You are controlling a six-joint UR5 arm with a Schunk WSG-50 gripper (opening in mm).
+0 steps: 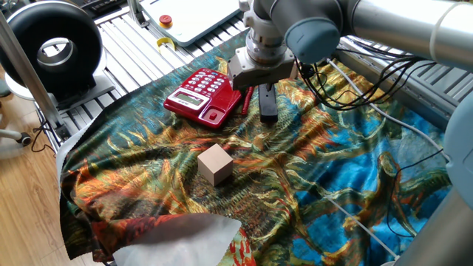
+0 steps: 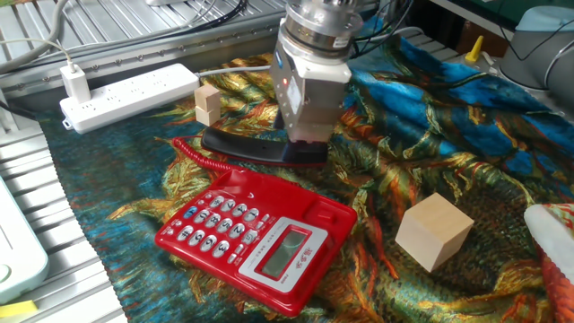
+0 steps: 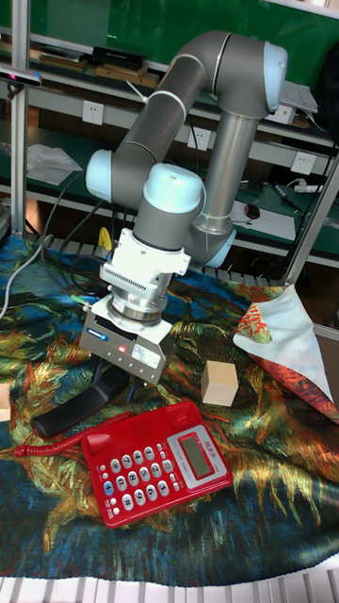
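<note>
A red desk telephone [image 2: 260, 233] with a keypad and small display lies on the patterned cloth. Its black handset [image 2: 256, 148] rests off the cradle, joined to it by a red coiled cord [image 2: 193, 154]. Low over one end of the handset is my gripper [image 3: 117, 382], pointing down. Its thin dark fingers look spread apart in exterior view 3, though the gripper body and handset partly hide the tips. I cannot tell whether they touch the handset. A plain wooden cube [image 1: 215, 164] sits apart from the phone on the cloth.
A white power strip [image 2: 134, 96] and small stacked wooden blocks [image 2: 207, 105] lie beyond the handset. Black cables [image 1: 355, 85] hang beside the arm. The wrinkled cloth [image 1: 148, 162] has a folded pale corner [image 3: 291, 336]. Cloth around the cube is clear.
</note>
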